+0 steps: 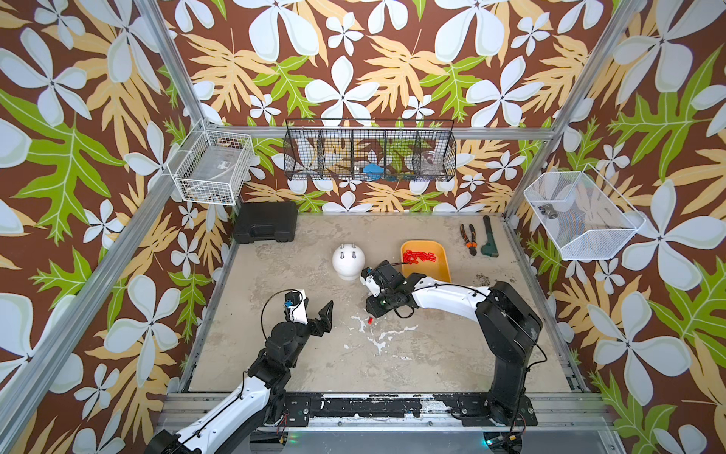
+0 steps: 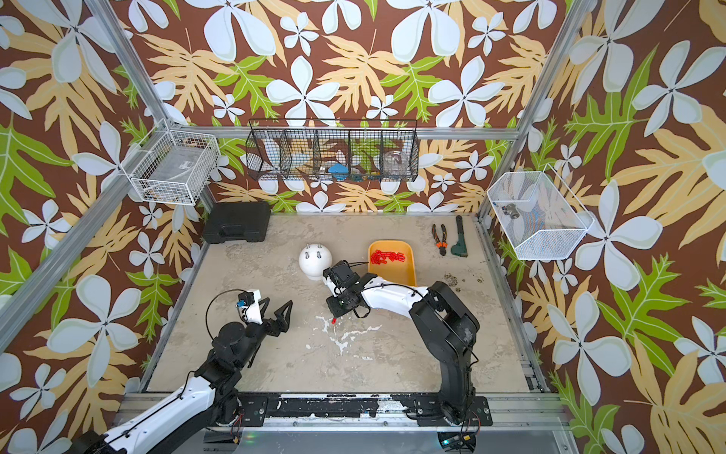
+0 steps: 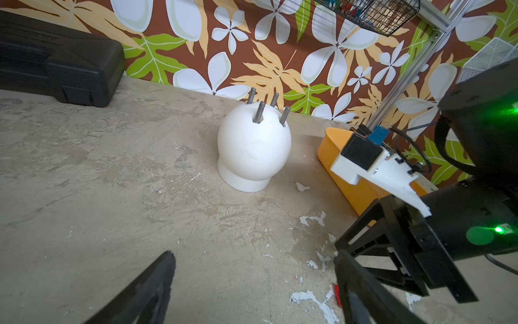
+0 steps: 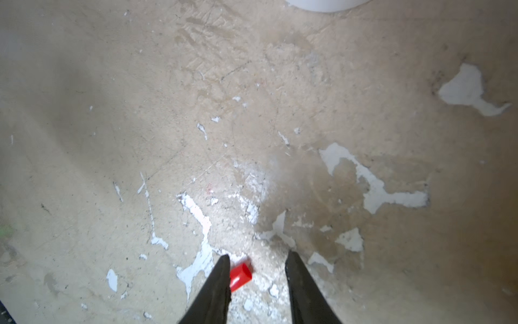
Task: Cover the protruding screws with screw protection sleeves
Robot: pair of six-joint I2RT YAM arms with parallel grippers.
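Note:
A white ball [image 1: 348, 261] on a short base stands mid-table, several bare metal screws [image 3: 259, 111] sticking up from its top. One red sleeve [image 4: 240, 276] shows low in the right wrist view, partly behind the left-hand finger of my right gripper. That gripper points down in front of the ball, its fingers apart and the gap between them empty; whether a finger touches the sleeve I cannot tell. To the left of it, my left gripper is open and empty, facing the ball from the front. More red sleeves [image 1: 419, 257] lie in the yellow bin.
The yellow bin [image 1: 442, 271] stands right of the ball, close behind the right arm. Pliers [image 1: 469, 239] and a green-handled tool [image 1: 490, 237] lie back right; a black case [image 1: 264, 221] sits back left. Wire baskets hang above. The front middle of the table is clear.

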